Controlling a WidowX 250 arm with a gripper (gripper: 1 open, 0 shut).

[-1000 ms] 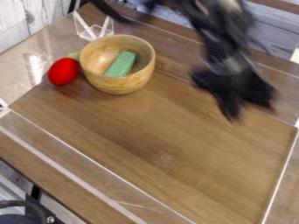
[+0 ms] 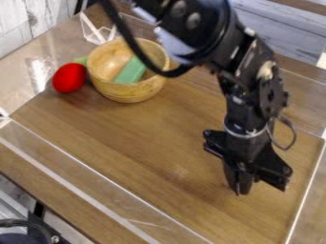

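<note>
The black robot arm reaches down from the top to the right side of the table, with its gripper [image 2: 253,176] low at the wooden surface [image 2: 140,172]. Its fingertips point downward; whether they are apart or together is hard to make out. No object shows between them.
A wooden bowl [image 2: 121,91] at the upper left holds a green block [image 2: 132,70]. A red tomato-like object [image 2: 69,78] lies left of the bowl. A white wire-like item [image 2: 99,29] stands behind. The middle and front of the table are clear.
The bowl and red object have not moved.
</note>
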